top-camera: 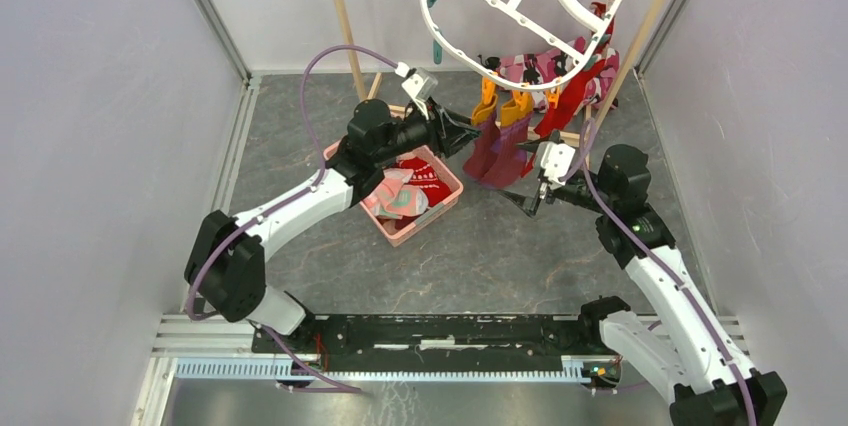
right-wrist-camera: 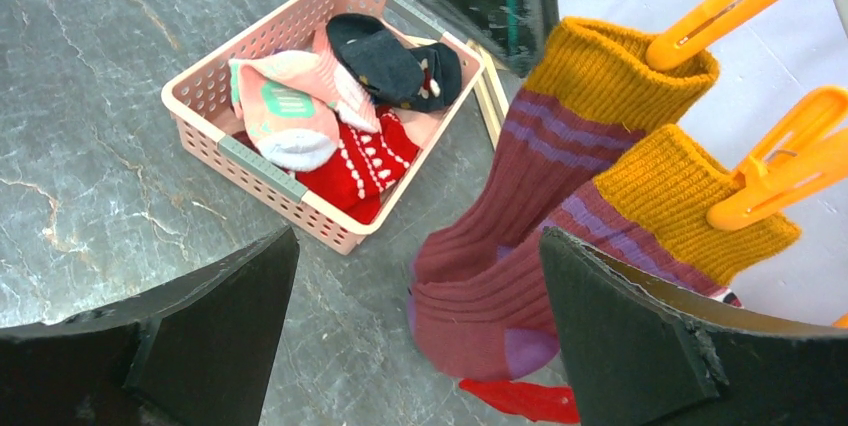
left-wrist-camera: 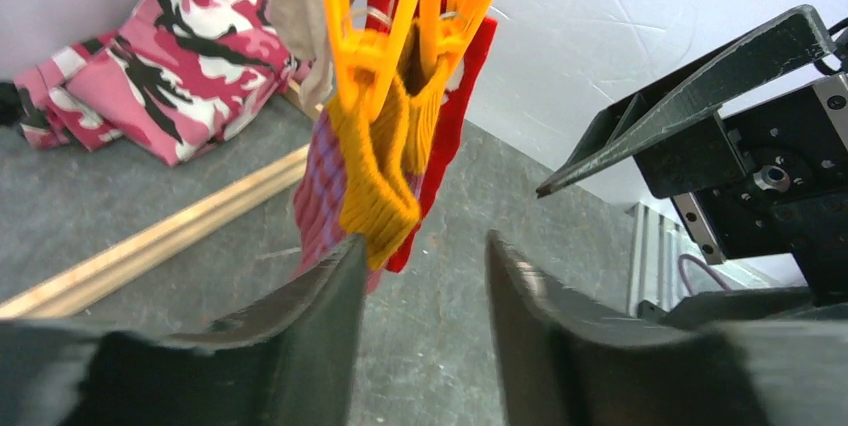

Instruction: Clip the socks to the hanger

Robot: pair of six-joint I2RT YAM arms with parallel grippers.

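Note:
Two maroon socks (top-camera: 513, 151) with mustard cuffs hang side by side from orange clips (top-camera: 523, 96) on the round white hanger (top-camera: 519, 14). In the right wrist view, one clip reaches into each mustard cuff (right-wrist-camera: 672, 184). My left gripper (top-camera: 470, 132) stands just left of the socks. Its blurred fingers (left-wrist-camera: 335, 291) are apart with nothing gripped between them, and a mustard cuff (left-wrist-camera: 375, 201) shows beyond their tips. On the socks' right side, my right gripper is wide open. One of its fingers overlaps the lower sock in the wrist view; contact cannot be judged.
A pink basket (top-camera: 452, 194) holding several loose socks sits under the left arm. Red socks hang farther back on the hanger, and a pink camouflage cloth lies on the floor behind. Wooden poles (top-camera: 343, 21) stand at both sides. The grey floor in front is clear.

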